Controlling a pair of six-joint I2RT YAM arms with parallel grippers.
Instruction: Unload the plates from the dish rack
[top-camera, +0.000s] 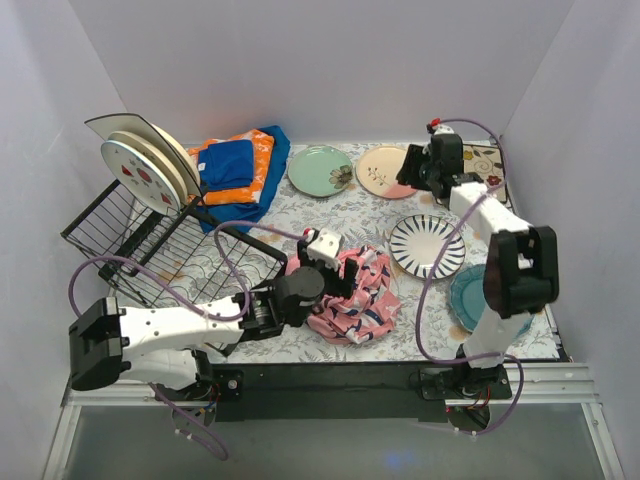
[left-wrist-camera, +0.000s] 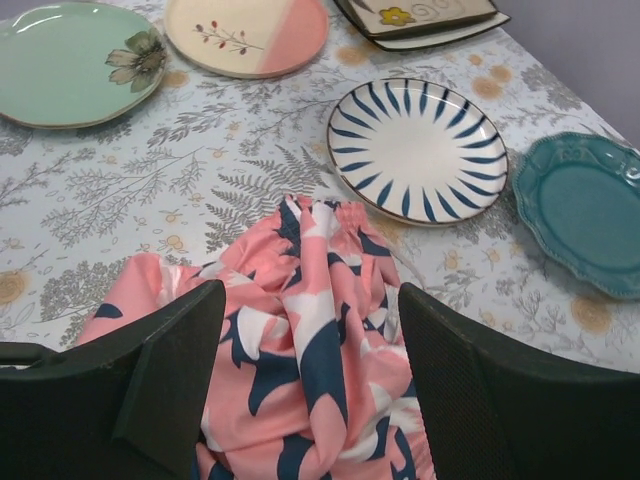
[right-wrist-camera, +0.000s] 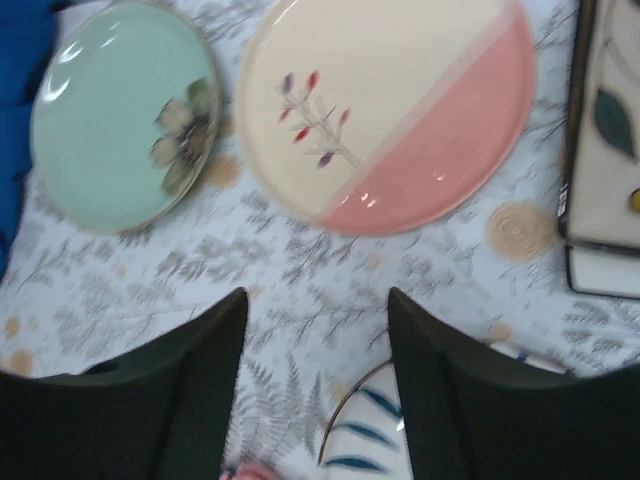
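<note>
In the top view the dish rack (top-camera: 100, 225) at left holds several upright plates (top-camera: 140, 175). Spread on the table are a green plate (top-camera: 320, 170), a pink-and-cream plate (top-camera: 380, 170), a striped plate (top-camera: 427, 245), a teal plate (top-camera: 467, 300) and square plates (top-camera: 482, 165) at back right. My left gripper (top-camera: 330, 280) is open over crumpled pink cloth (left-wrist-camera: 310, 370), nothing between its fingers. My right gripper (top-camera: 421, 170) is above the pink-and-cream plate's right side, fingers apart with nothing between them; its wrist view is blurred.
Folded blue and orange cloths (top-camera: 228, 170) lie beside the rack at the back. Patches of table show between the green plate and the pink cloth. Walls border the back and both sides.
</note>
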